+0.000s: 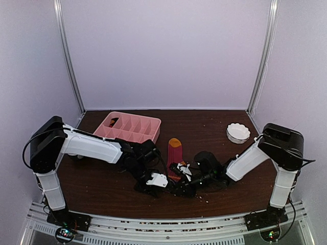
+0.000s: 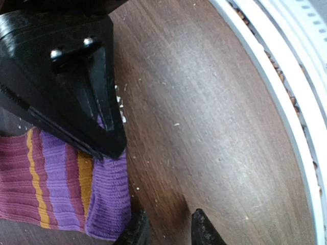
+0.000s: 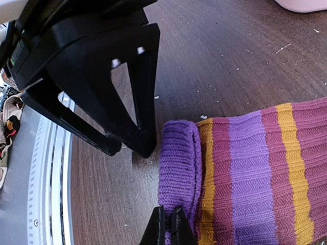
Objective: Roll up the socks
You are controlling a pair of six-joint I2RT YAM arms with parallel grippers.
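Observation:
The maroon sock, with an orange toe, lies lengthwise near the table's middle, its cuff end hidden under my arms in the top view. Purple and orange stripes cross the sock in the left wrist view, where its purple cuff forms a folded edge. In the right wrist view my right gripper is shut at that purple edge, cloth at its fingertips. My left gripper stands part open beside the cuff, low over bare wood, with no cloth seen between its fingers.
A pink compartment box stands at the back left, partly behind my left arm. The white fluted bowls sit at the back right. Both grippers are very close together near the front edge. The table's right rear is clear except for the white bowls.

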